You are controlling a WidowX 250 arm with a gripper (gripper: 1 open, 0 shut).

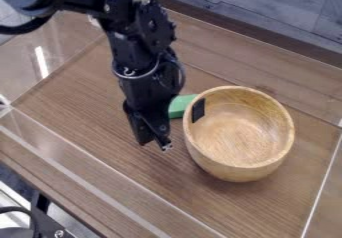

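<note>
My gripper (147, 132) is low over the wooden table (94, 172), just left of the round wooden bowl (247, 132). It looks shut, with nothing seen between its fingers. A green block (183, 106) lies behind the gripper, beside the bowl's back left rim, partly hidden by the gripper and bowl. A small dark patch shows at the bowl's left rim.
The table is clear in front and to the left of the gripper. A grey wooden wall (267, 12) stands at the back. Dark cables show at the lower left corner.
</note>
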